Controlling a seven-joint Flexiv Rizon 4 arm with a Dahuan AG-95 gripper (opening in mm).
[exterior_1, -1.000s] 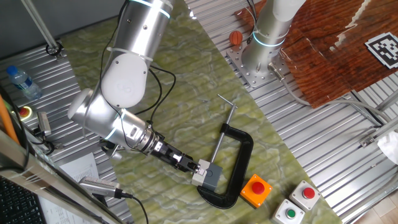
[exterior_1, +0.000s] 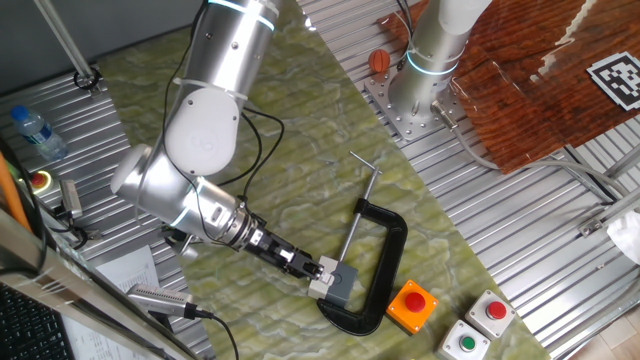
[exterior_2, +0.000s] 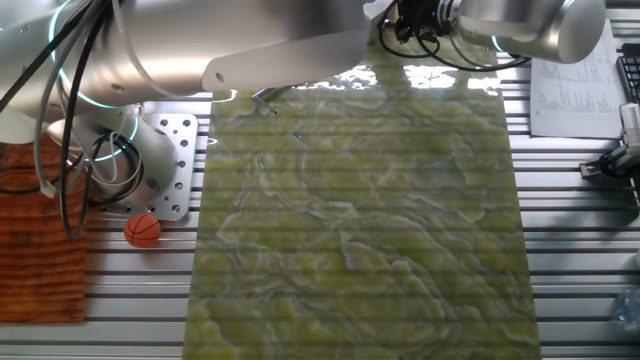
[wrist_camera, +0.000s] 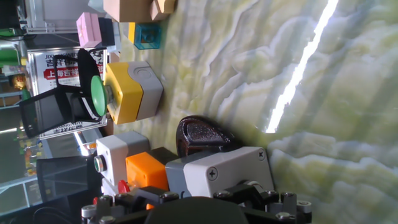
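Observation:
A grey box with a light grey face (wrist_camera: 230, 171) and corner screws lies low in the wrist view. In exterior view 1 the same grey box (exterior_1: 343, 285) sits inside the opening of a black C-clamp (exterior_1: 392, 262). My gripper (exterior_1: 322, 271) reaches from the upper left to the light face of the box, its tip at or very close to that face. A round part on the face is mostly hidden behind the gripper's black body in the wrist view. The fingertips are hidden there and too small in exterior view 1 to show how the fingers stand.
An orange box with a red button (exterior_1: 413, 302) stands right of the clamp. Beyond it are a red-button box (exterior_1: 492, 312) and a green-button box (exterior_1: 465, 343). A yellow box with a green button (wrist_camera: 124, 92) shows in the wrist view. The mat's middle (exterior_2: 370, 220) is clear.
Compared with one second ago, my gripper's tip has shifted very slightly toward the box's light face. The box, clamp and other button boxes look unmoved.

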